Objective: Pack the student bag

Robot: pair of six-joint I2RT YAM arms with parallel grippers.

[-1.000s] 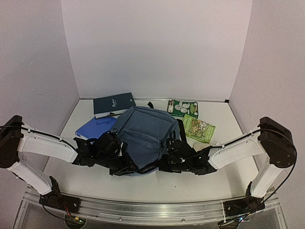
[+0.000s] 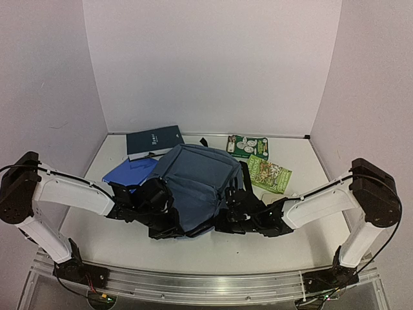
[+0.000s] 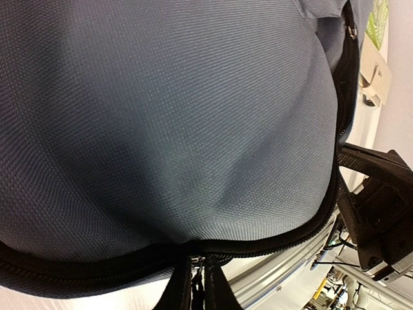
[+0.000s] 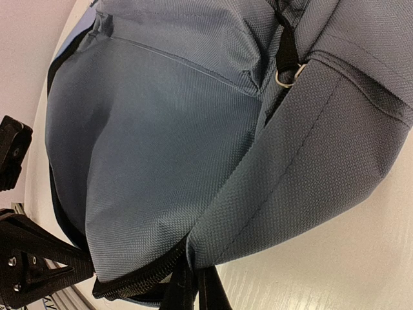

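The grey-blue bag [image 2: 197,169] lies in the middle of the table, its black zipper [image 3: 271,245] curving along the near edge. My left gripper is at this edge, its fingers close together on what looks like the small metal zipper pull [image 3: 195,261]. To its right, my right gripper is shut on a fold of the bag's corner beside the zipper. Its fingertips are partly hidden by the cloth. The bag's inside is not visible.
Behind the bag on the left lie a dark book [image 2: 155,141] and a blue folder [image 2: 131,170]. On the right are a green box-like item [image 2: 247,146], a light green booklet [image 2: 270,174] and a small beige item [image 2: 270,197]. The table's front strip is clear.
My left forearm and wrist have shifted and turned slightly, with the fingertips staying near the bag's front edge. The right arm and the bag look unmoved.
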